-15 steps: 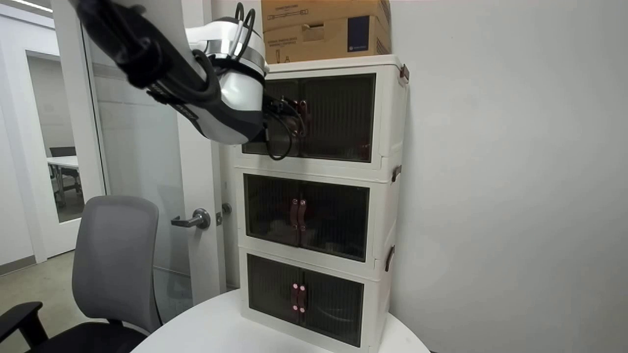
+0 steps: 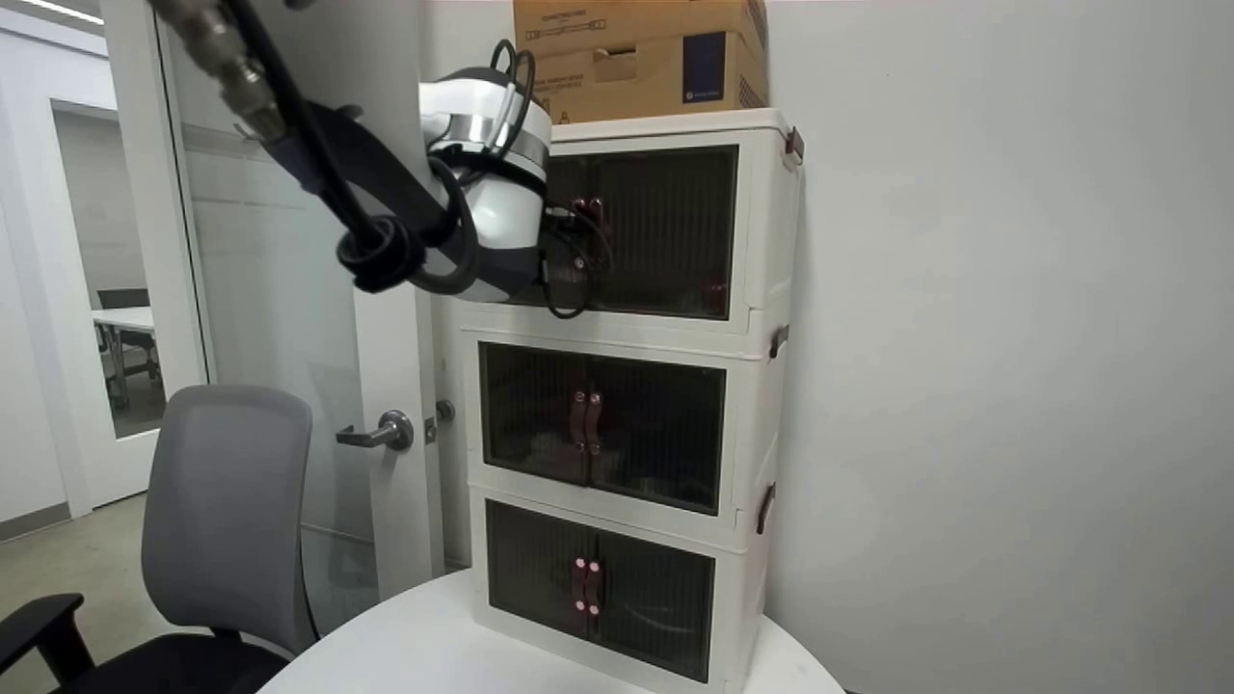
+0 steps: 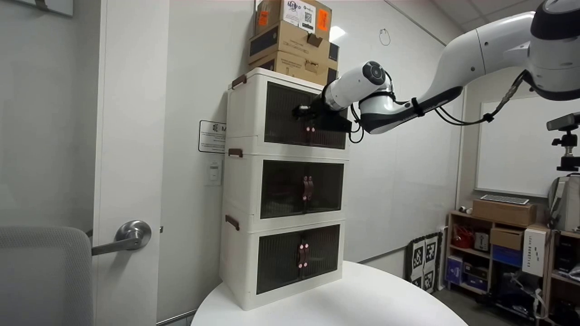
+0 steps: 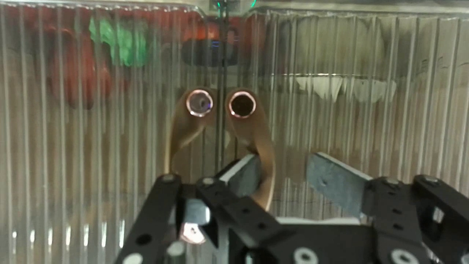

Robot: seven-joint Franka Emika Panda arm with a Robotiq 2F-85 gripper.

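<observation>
The top cabinet's ribbed, see-through doors carry two brown strap handles side by side: the left handle point(image 4: 180, 127) and the right handle point(image 4: 262, 140). My gripper is open in the wrist view, and the right strap lies between its fingers. The left finger point(image 4: 246, 176) is at the inner side of that strap, seemingly close against it; the right finger point(image 4: 332, 180) stands clear to the right. In exterior view 2 the gripper point(image 3: 305, 112) is at the front of the top cabinet point(image 3: 247, 117), whose doors look closed. Exterior view 1 mostly hides the fingers behind the arm.
Below are the middle cabinet point(image 2: 746, 445) and bottom cabinet point(image 2: 729, 601), both closed, stacked on a white round table point(image 2: 428, 636). Cardboard boxes point(image 3: 293, 40) sit on top. Red and green items point(image 4: 121, 41) show behind the top doors. A chair point(image 2: 231, 497) stands at the left.
In exterior view 1 the arm's wrist has shifted to the right and slightly down, now covering more of the top cabinet's left door. The cabinets have not moved.
</observation>
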